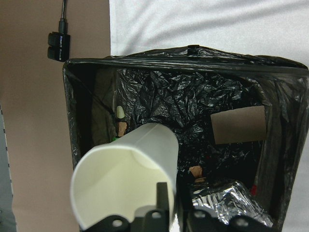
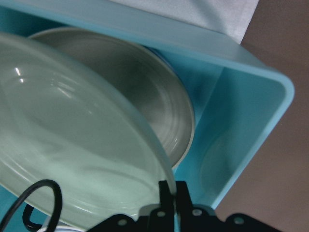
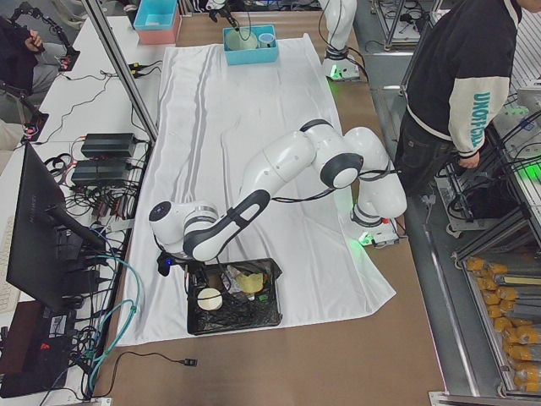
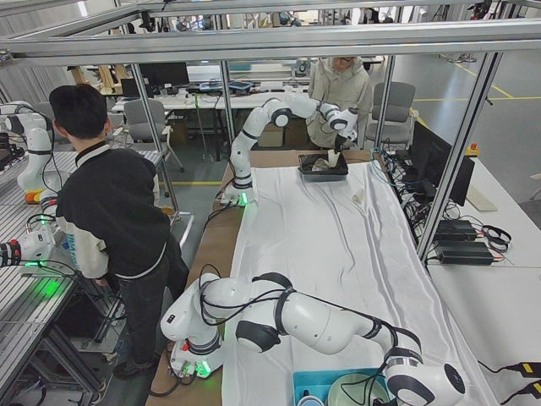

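A white paper cup [image 1: 120, 186] is held over a black-lined bin [image 1: 287, 125] by my left gripper, shut on its rim in the left wrist view. Cardboard scraps [image 1: 238, 124] and crumpled foil [image 1: 227, 203] lie inside the bin. In the right wrist view my right gripper is shut on the rim of a pale green plate [image 2: 72, 135], tilted over a grey bowl [image 2: 164, 111] in a blue bin [image 2: 251, 111].
A white cloth [image 3: 245, 118] covers the table, clear between the two bins except for a small crumpled item near the black bin. Cables and a monitor [image 3: 46, 237] line one side; a person [image 3: 448, 93] stands on the other.
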